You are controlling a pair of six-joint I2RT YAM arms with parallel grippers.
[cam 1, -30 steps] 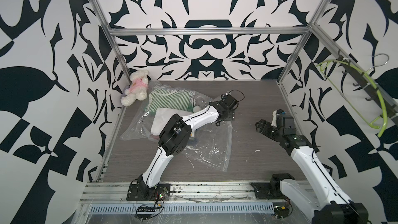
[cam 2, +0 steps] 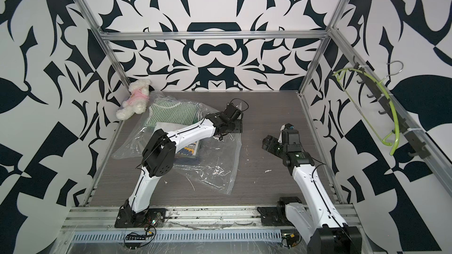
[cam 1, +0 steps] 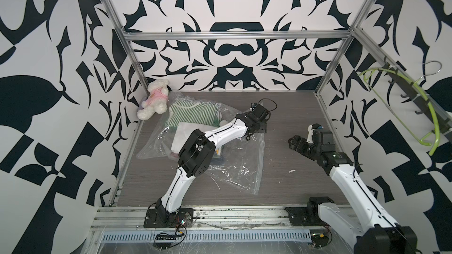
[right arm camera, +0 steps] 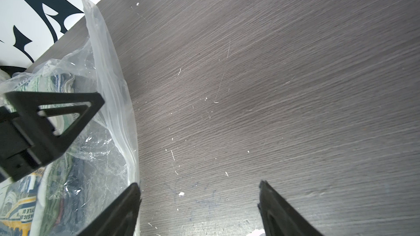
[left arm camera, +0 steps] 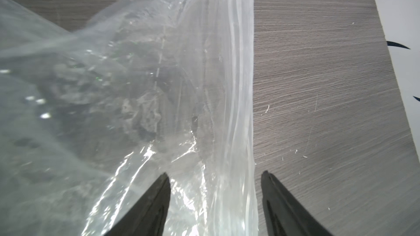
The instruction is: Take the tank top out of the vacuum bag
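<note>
A clear vacuum bag (cam 1: pixel 237 169) lies flat on the left and middle of the table. Inside it shows a green-striped garment (cam 1: pixel 193 113), with a white folded cloth (cam 2: pixel 170 127) in front; which one is the tank top I cannot tell. My left gripper is open above the bag's right edge. In the left wrist view the zip strip (left arm camera: pixel 238 104) runs between its fingers, which do not pinch it. Off to the right, over bare table, my right gripper stands open and empty.
A white plush toy (cam 1: pixel 156 99) in pink sits at the back left corner, beside the bag. A green hanger (cam 1: pixel 433 122) hangs on the right wall. The table (right arm camera: pixel 262 104) between the bag and the right arm is clear.
The left gripper has shifted slightly over the bag's edge. My right arm has barely moved. Bag and contents look the same.
</note>
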